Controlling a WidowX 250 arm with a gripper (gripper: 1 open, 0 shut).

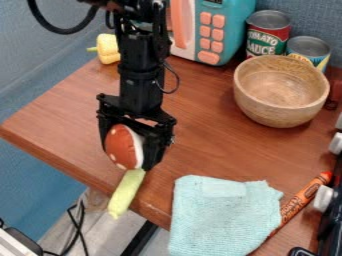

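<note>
My black gripper (136,140) is low over the front-left part of the wooden table, around a red-and-white rounded object (123,148). A pale yellow-green elongated thing (126,192) lies just below that object, reaching past the table's front edge. Whether the fingers are closed on the red object is hard to tell, as the gripper's body hides part of it.
A wooden bowl (281,100), two cans (267,35) and a toy microwave (211,30) stand at the back right. A light-blue cloth (221,220) and an orange stick (301,205) lie at the front right. The rest of the left table area is clear except for a yellow object at the back.
</note>
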